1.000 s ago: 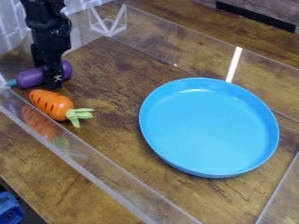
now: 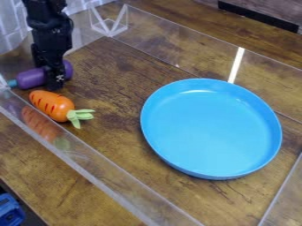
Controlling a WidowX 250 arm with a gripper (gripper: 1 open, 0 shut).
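Note:
At the upper left, my black gripper (image 2: pixel 49 56) reaches down onto a purple eggplant toy (image 2: pixel 31 75) with a green stem end, lying against the clear side wall. Its fingertips are dark and partly merge with the eggplant, so whether they are closed on it is unclear. Just in front lies an orange carrot toy (image 2: pixel 55 106) with pale green leaves.
A large blue plate (image 2: pixel 210 128) fills the right half of the wooden surface (image 2: pixel 141 44). Clear plastic walls border the area. Bare wood lies above and below the plate. A small blue object (image 2: pixel 7 210) sits at the lower left corner.

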